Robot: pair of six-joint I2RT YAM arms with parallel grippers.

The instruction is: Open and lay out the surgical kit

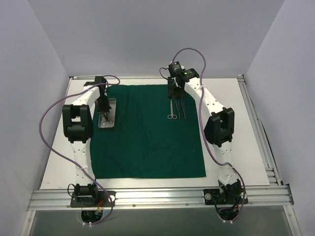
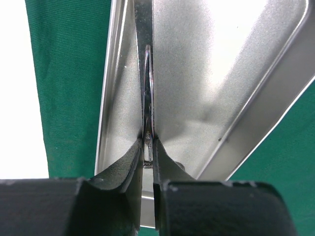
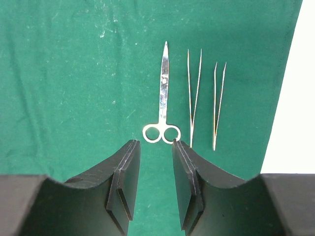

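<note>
My left gripper is down inside the metal tray (image 1: 112, 123) at the cloth's left, its fingertips closed around a long steel instrument (image 2: 144, 24), apparently scissors, lying along the tray. Whether it grips firmly is hard to tell. My right gripper is over the right side of the green cloth (image 1: 142, 147), fingers apart and empty. Under it scissors (image 3: 163, 98) lie with two pairs of tweezers (image 3: 194, 108) (image 3: 217, 113) in a row to their right.
The middle and front of the cloth are bare. A white table margin (image 1: 236, 128) surrounds it, bounded by metal rails and grey walls.
</note>
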